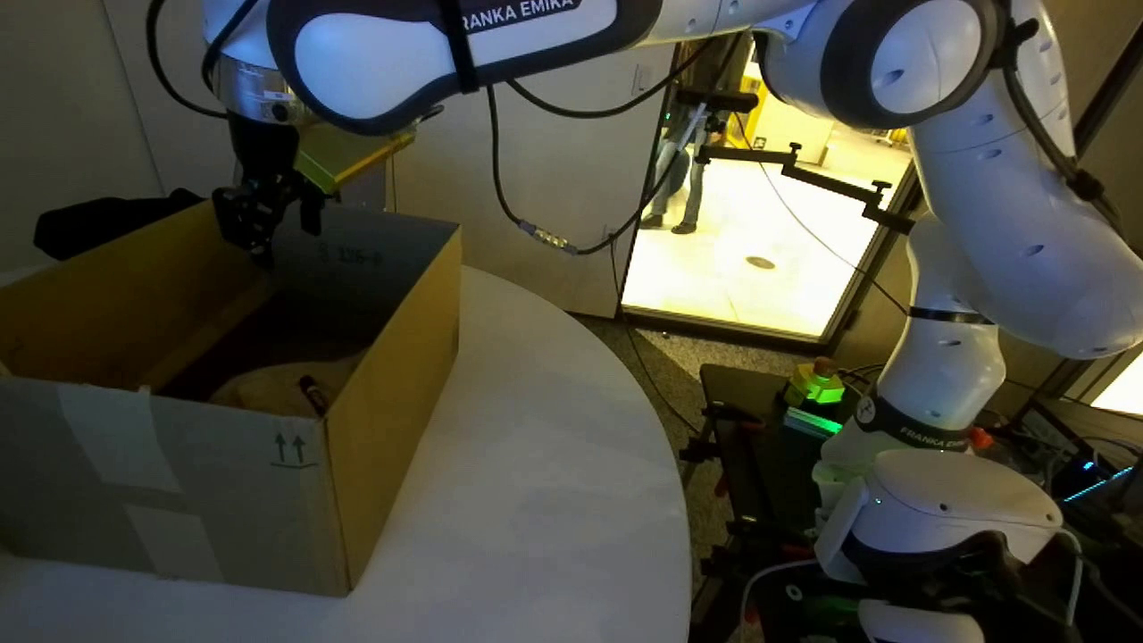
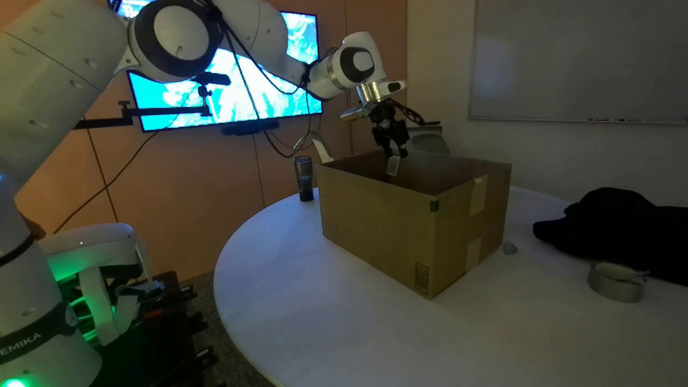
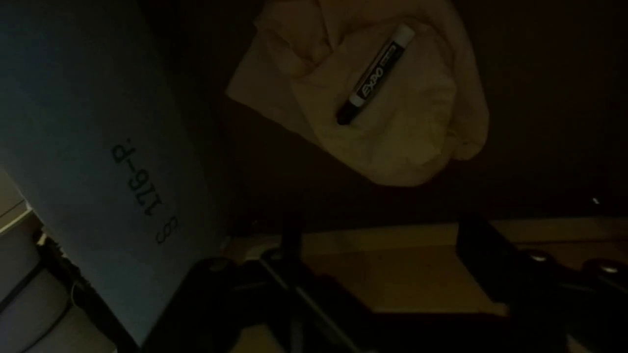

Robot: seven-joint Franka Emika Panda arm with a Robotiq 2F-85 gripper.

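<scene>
A crumpled pale pink cloth (image 3: 406,141) lies on the floor of the cardboard box (image 2: 380,219), well below my gripper. On top of it rests an Expo marker (image 3: 377,73) with a dark cap. From exterior view 1 the cloth (image 1: 262,391) and marker (image 1: 312,396) are partly hidden by the near wall. My gripper (image 1: 285,241) is over the box, its tips about level with the rim. In the wrist view the dark fingers of the gripper stand apart, with nothing visible between them. A small pale patch shows at the fingertips in exterior view 2; I cannot tell what it is.
High box walls surround the space below the gripper. On the round white table (image 2: 277,284) are a dark tumbler (image 2: 304,178), a roll of tape (image 2: 617,281) and a black garment (image 2: 613,226). The table's front is mostly clear.
</scene>
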